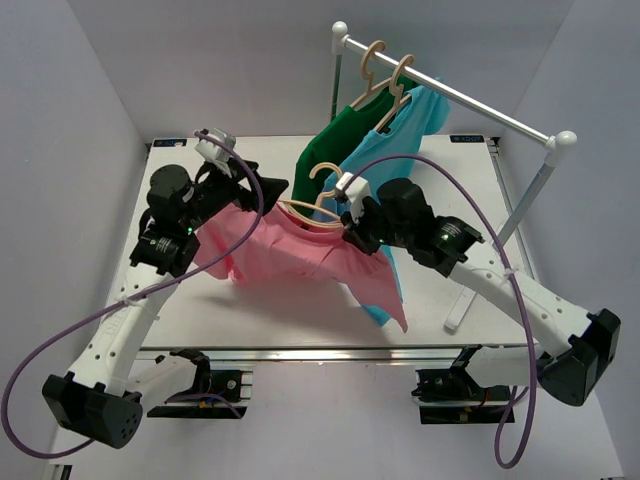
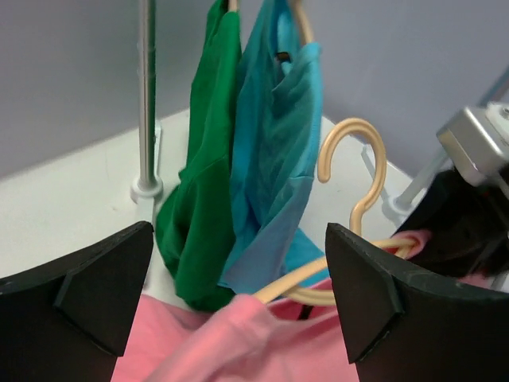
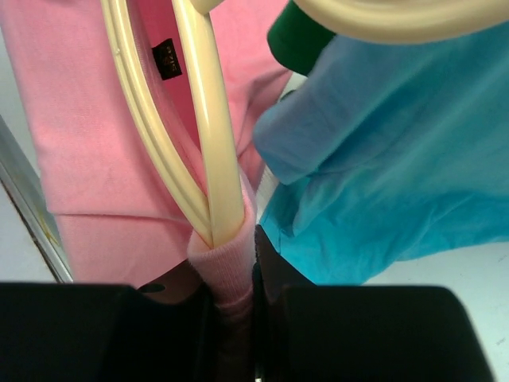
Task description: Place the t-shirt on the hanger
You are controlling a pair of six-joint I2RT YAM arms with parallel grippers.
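Between the arms hangs a pink t-shirt (image 1: 300,252), its collar around a cream-coloured plastic hanger (image 1: 310,218) whose hook (image 2: 355,135) points up. In the right wrist view the right gripper is shut on the shirt's shoulder, where the hanger's end (image 3: 216,223) enters the pink cloth. The left gripper (image 1: 275,192) stands open at the shirt's other side. In the left wrist view its fingers (image 2: 398,306) are spread wide, and the hanger's other end (image 2: 274,286) runs toward the pink fabric between them. Whether that end is inside the cloth is hard to tell.
A white rack (image 1: 450,92) stands at the back right. On it hang a green shirt (image 1: 335,145) and a blue shirt (image 1: 400,140), close behind the hanger. The white table (image 1: 220,320) is clear at the front left.
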